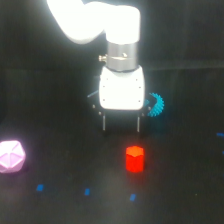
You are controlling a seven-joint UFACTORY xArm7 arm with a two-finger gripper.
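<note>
My gripper hangs from a white arm near the middle of the view, its two thin dark fingers spread apart. Nothing shows between them, so it is open. Just to its right is a cyan, spiky-edged ball, its left side hidden behind the white gripper body. Lower down and slightly right of the fingers lies a small red, faceted block; a gap separates it from the fingertips in this view. At the far left edge rests a pink faceted ball.
Small blue marks dot the dark surface, among them a left mark, a middle mark and a right mark. Bare dark floor stretches between the pink ball and the red block.
</note>
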